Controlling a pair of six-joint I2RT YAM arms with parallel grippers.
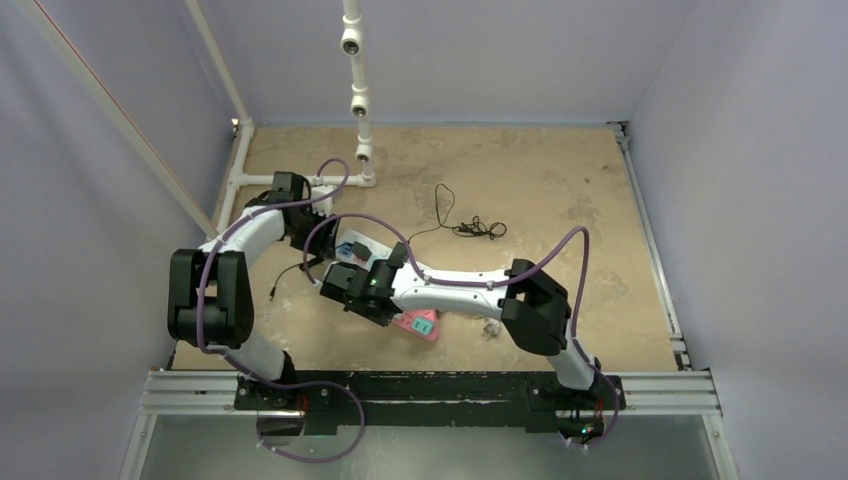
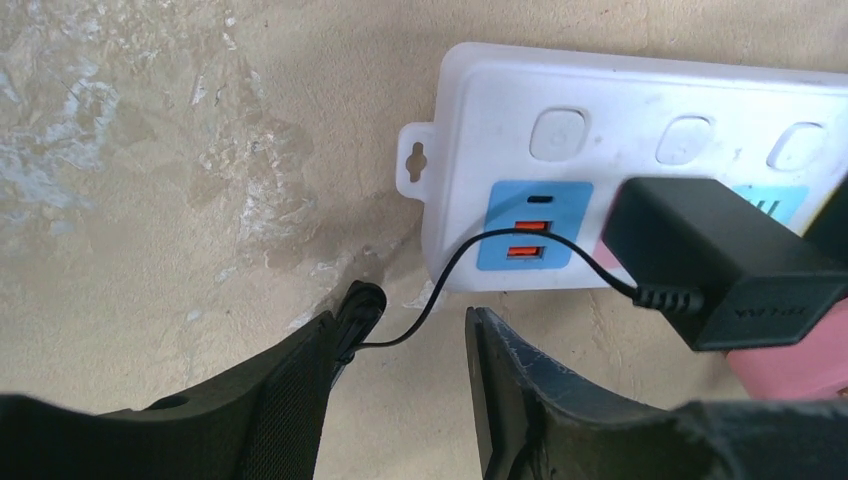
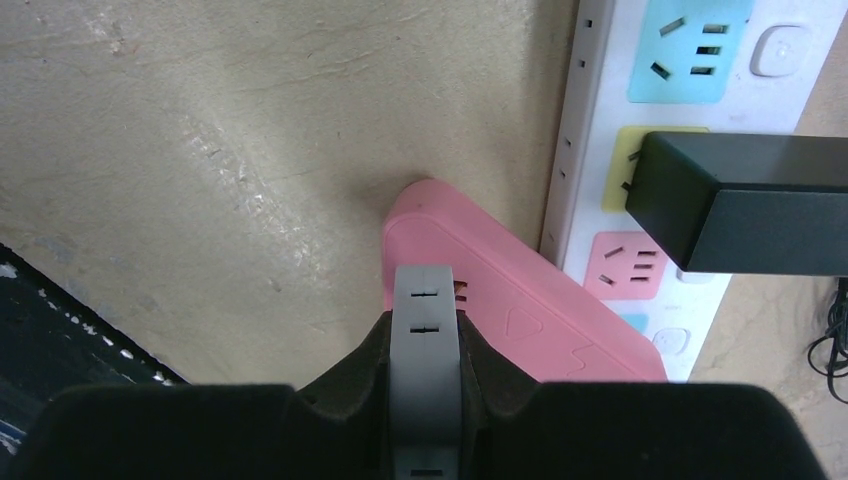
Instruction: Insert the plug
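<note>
The white power strip (image 2: pixel 490 100) lies under a black adapter (image 2: pixel 730 290), whose cable loops over the strip's USB panel. My left gripper is part open beside the strip's end, above a dark connector (image 2: pixel 360 310) on that cable; nothing is visibly held. My right gripper is shut on a pale grey slotted block (image 3: pixel 425 370), over the pink power strip (image 3: pixel 520 320). Whether the block touches the pink strip is hard to tell.
A coiled black cable (image 1: pixel 478 228) lies right of the strips. White pipes (image 1: pixel 240 160) with cameras stand at the back left. The table's back and right (image 1: pixel 570 200) are mostly clear.
</note>
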